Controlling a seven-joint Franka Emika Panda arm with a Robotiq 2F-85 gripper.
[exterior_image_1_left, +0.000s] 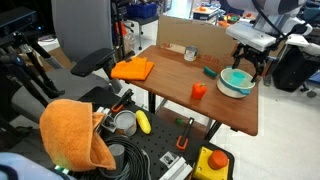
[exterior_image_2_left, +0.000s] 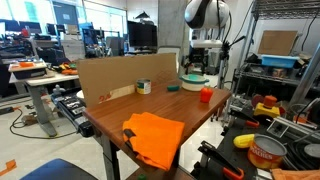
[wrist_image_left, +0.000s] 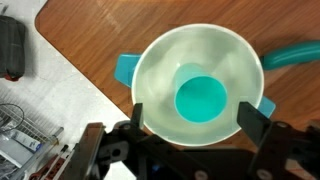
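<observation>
A white bowl with teal handles (wrist_image_left: 155, 75) sits on the wooden table, with a round teal object (wrist_image_left: 200, 98) inside it. In exterior view 1 the same bowl (exterior_image_1_left: 234, 92) is near the table's right edge. My gripper is over the bowl, its fingers open and spread to either side of the teal object, with nothing held between them. How far the fingertips are above the rim is hard to tell. A dark teal object (wrist_image_left: 291, 55) lies on the table close beside the bowl.
A red object (exterior_image_1_left: 198, 90) stands on the table nearer the front. An orange cloth (exterior_image_1_left: 132, 68) is draped at the left end, and a small can (exterior_image_1_left: 190, 53) stands toward the back by a cardboard panel (exterior_image_2_left: 110, 78). The middle of the tabletop is clear.
</observation>
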